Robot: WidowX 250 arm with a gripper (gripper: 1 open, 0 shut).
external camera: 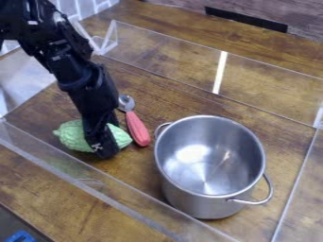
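Note:
The black arm reaches down from the upper left to a pale green cabbage-like object (75, 137) on the wooden table. My gripper (101, 138) is down on that green object, covering part of it; whether its fingers are closed is hard to tell. Just right of it lies a utensil with a red handle (138, 129) and a metal head.
A steel pot (212, 184) with side handles stands at the right front. Clear plastic walls border the wooden table (177, 90). The middle and back of the surface are mostly free. A white strip (221, 73) lies at the back right.

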